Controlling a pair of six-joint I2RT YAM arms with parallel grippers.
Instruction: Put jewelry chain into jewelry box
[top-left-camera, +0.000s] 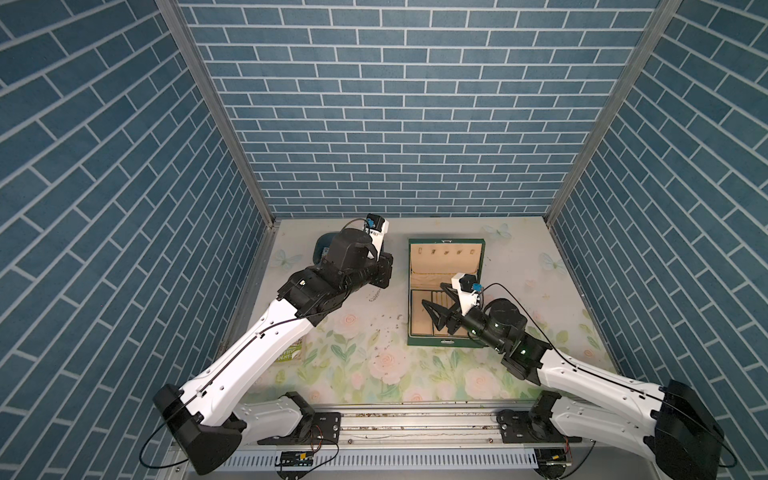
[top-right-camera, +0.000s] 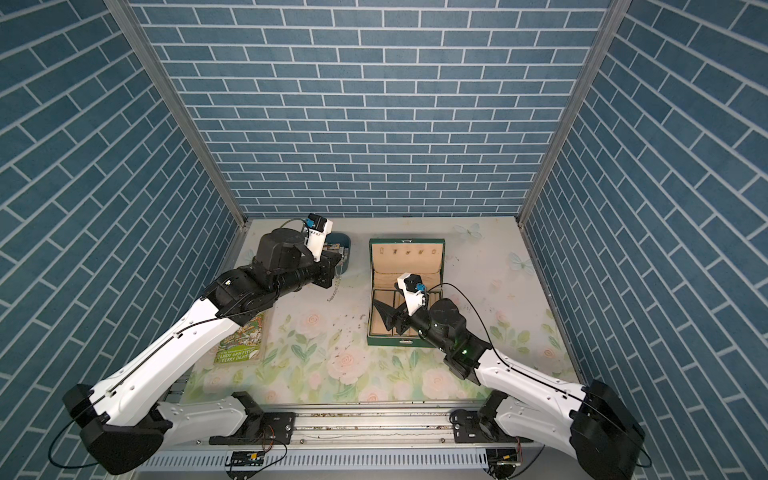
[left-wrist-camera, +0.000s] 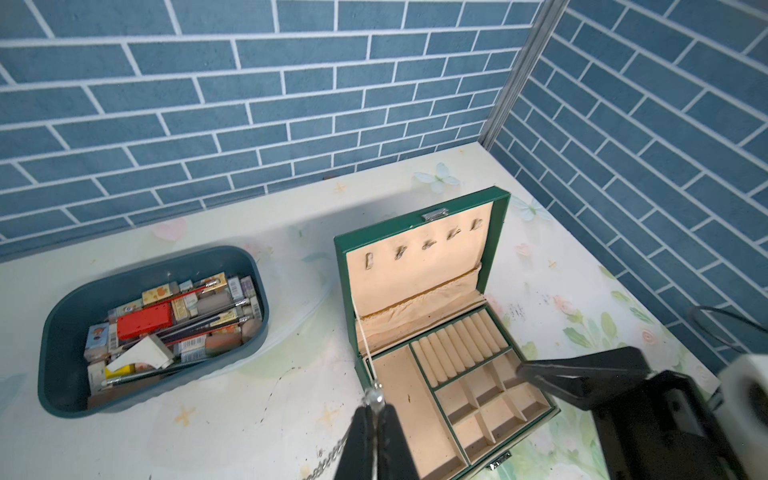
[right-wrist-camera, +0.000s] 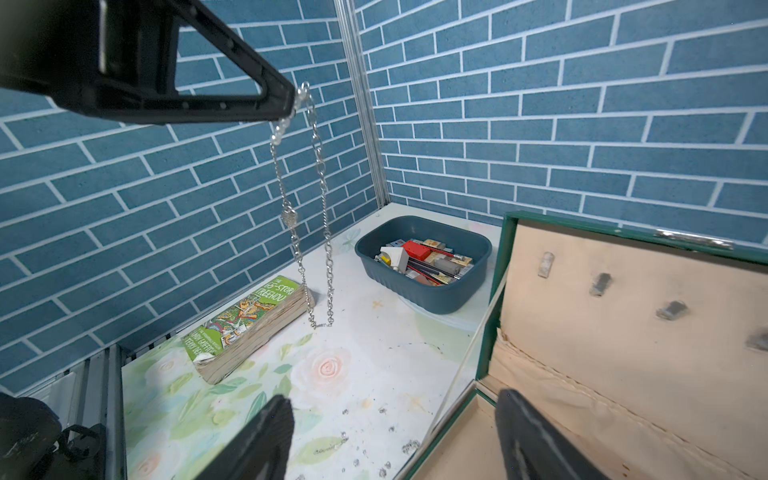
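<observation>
A silver jewelry chain (right-wrist-camera: 326, 232) hangs in a loop from the fingertips of my left gripper, which is shut on it, high above the table. Its lower end (top-right-camera: 333, 292) dangles clear of the tabletop. The green jewelry box (top-left-camera: 410, 308) stands with its lid up, to the right of the chain; its beige lining has one long compartment (left-wrist-camera: 406, 408), ring rolls and small square cells. My right gripper is open and empty, over the box, its two fingers spread apart in the right wrist view.
A dark teal bin (left-wrist-camera: 257, 324) of small boxes and brushes stands at the back left. A thick green book (right-wrist-camera: 248, 320) lies at the left. Between bin and box the tabletop is free. Box lid (right-wrist-camera: 608, 312) stands upright at the rear.
</observation>
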